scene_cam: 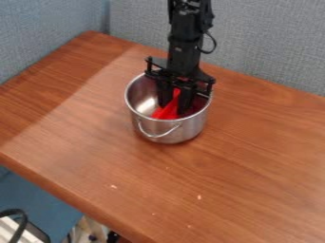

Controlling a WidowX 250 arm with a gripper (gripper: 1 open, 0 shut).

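A steel pot [169, 130] with a wire handle stands on the wooden table [89, 152], back of centre. A red object [168, 109] lies inside it. My black gripper [177, 96] reaches down into the pot from above, its fingers over and around the red object. The fingertips are partly hidden, so I cannot tell whether they are closed on it.
Grey padded walls [267, 47] stand behind and to the left of the table. The table is bare to the left, right and front of the pot. Some items sit beyond the front left edge.
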